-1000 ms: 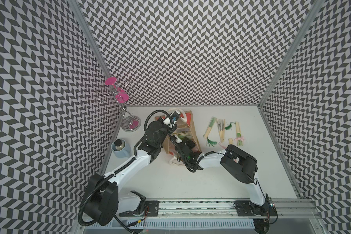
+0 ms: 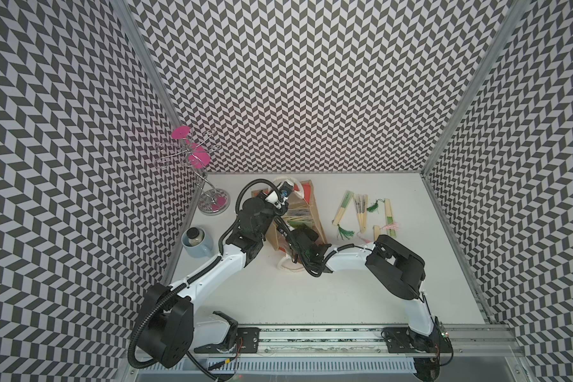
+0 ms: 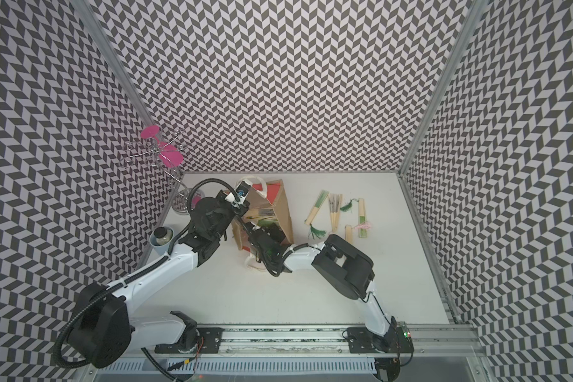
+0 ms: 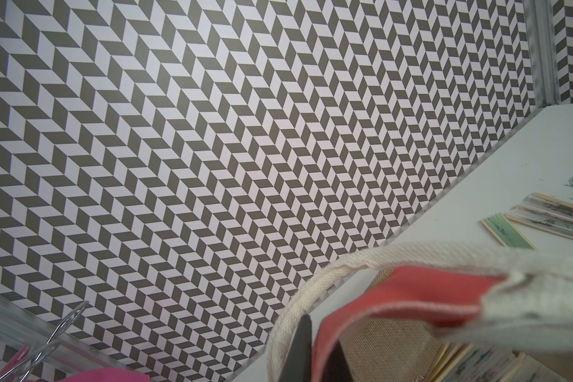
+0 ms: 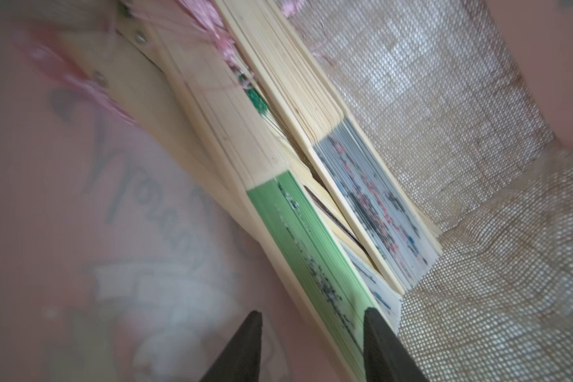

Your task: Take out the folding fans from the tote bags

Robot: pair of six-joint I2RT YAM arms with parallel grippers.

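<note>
A burlap tote bag [image 3: 280, 216] with red lining lies at the back middle. My left gripper [image 2: 282, 196] is at its upper end; in the left wrist view its dark tip [image 4: 321, 356] meets the white handle [image 4: 363, 258] and red lining, shut. My right gripper is inside the bag, part open, its fingers either side of the near end of a green-printed fan [image 5: 305, 261]; contact is unclear. A grey-printed fan [image 5: 375, 197] and others with pink tassels lie alongside. Several removed fans [image 2: 361, 210] lie right of the bag.
A pink-and-chrome stand [image 2: 213, 200] stands at back left, a blue cup [image 2: 197, 245] with a dark-topped item at left. The right and front of the table have free room.
The right arm has shifted slightly rightward since a second ago. The left arm stays still.
</note>
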